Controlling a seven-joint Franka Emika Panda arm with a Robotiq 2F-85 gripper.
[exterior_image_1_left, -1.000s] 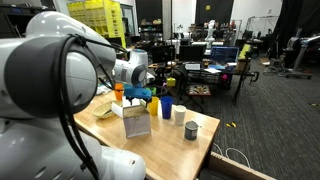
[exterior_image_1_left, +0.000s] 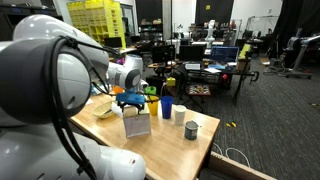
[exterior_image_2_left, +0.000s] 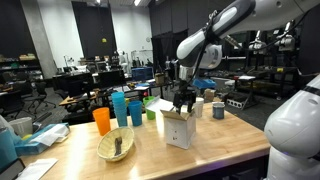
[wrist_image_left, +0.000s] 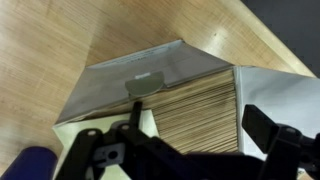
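A white box (exterior_image_2_left: 180, 132) with brownish inner faces stands on the wooden table, its top flaps spread. My gripper (exterior_image_2_left: 184, 100) is right above the box top, pointing down. From the wrist view, its two dark fingers (wrist_image_left: 258, 128) are wide apart, one by the pale flap at right and the other by the grey flap (wrist_image_left: 105, 80) at left. The brown cardboard (wrist_image_left: 190, 112) shows between them, with nothing visibly clamped. Whether the left finger touches the cardboard cannot be made out. In exterior view 1 the white box (exterior_image_1_left: 137, 125) partly sits behind the arm.
A wicker basket (exterior_image_2_left: 116, 143) lies beside the box, near an orange cup (exterior_image_2_left: 102, 121). Blue cups (exterior_image_2_left: 119, 104) stand farther back. A grey mug (exterior_image_1_left: 191, 130) and a white cup (exterior_image_1_left: 179, 117) are on the other side. Bare table lies in front of the mug.
The gripper has come down toward the box top and shifted slightly left in exterior view 1. A brownish flap now shows more broadly at the box top. The cups look unmoved.
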